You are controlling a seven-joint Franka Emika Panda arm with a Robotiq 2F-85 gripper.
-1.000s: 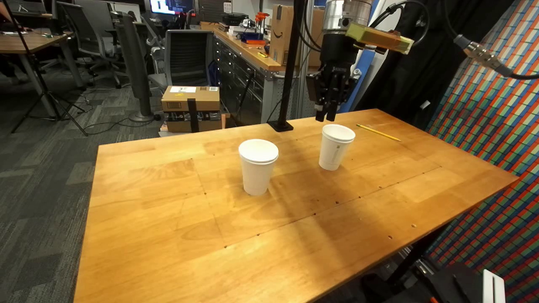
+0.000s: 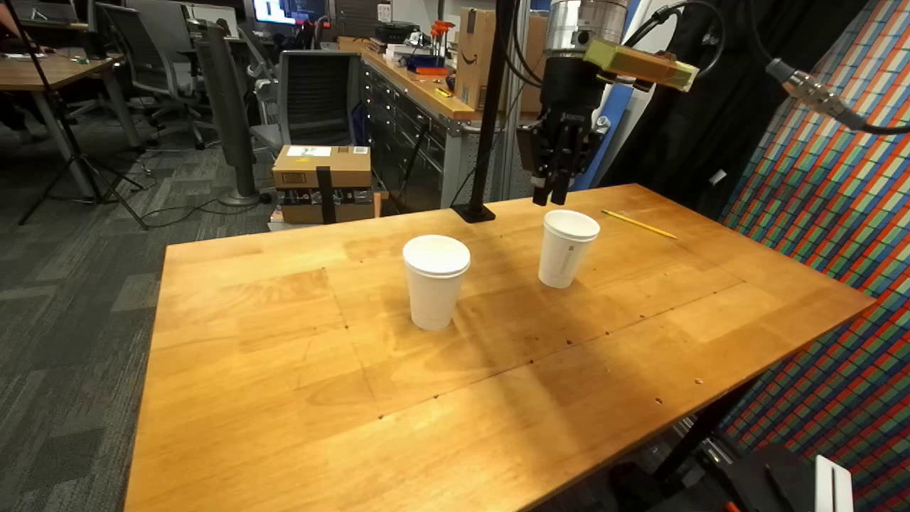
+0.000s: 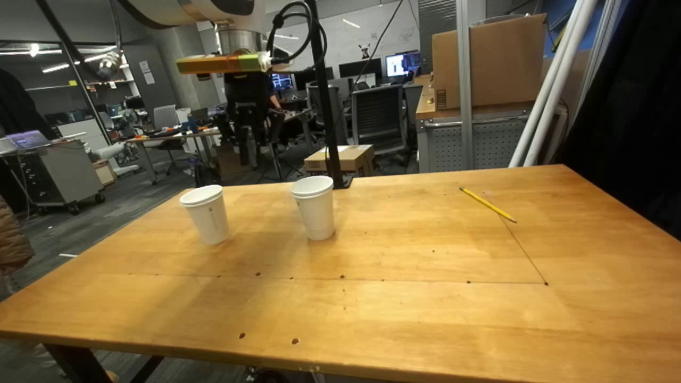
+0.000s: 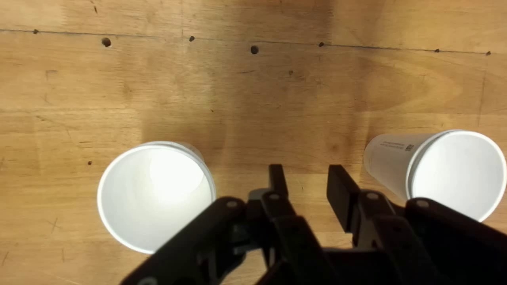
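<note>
Two white paper cups stand upright on the wooden table [image 2: 281,358]. In exterior view 1, one cup [image 2: 434,286] is near the middle and the other cup [image 2: 564,252] farther right. From the wrist camera, one cup's open mouth [image 4: 149,204] appears on the left and shows an empty inside; the other cup [image 4: 399,164] is on the right, partly covered by the gripper. My gripper points down above the tabletop, its fingers apart over bare wood between the cups. Nothing is held. It hangs higher than the cup rims in exterior view 2 [image 3: 249,156].
A yellow pencil [image 3: 488,204] lies on the table, well away from both cups. At the table's back edge rises a black post [image 2: 484,153]. Most of the front of the table is bare.
</note>
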